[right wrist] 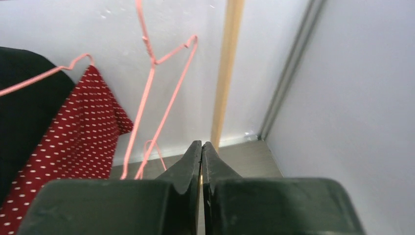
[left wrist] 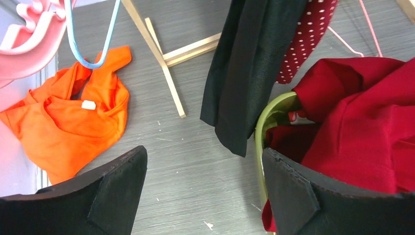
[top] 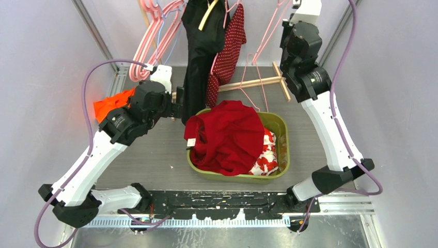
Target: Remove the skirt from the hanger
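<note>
A black garment (top: 193, 77) hangs on the rack, its lower end beside the basket. Beside it a red dotted garment (top: 230, 49) hangs on a pink hanger. My left gripper is open at the basket's left, just short of the black garment's lower part, nothing between its fingers. My right gripper is high at the back right, right of the dotted garment and pink hangers (right wrist: 166, 103); its fingertips are shut together, with nothing visible between them. Which garment is the skirt I cannot tell.
An olive basket (top: 281, 160) holds red cloth (top: 224, 137) and white-red patterned cloth. Orange cloth (left wrist: 78, 127) lies on the floor at left. More pink and blue hangers hang at the back left; walls close both sides.
</note>
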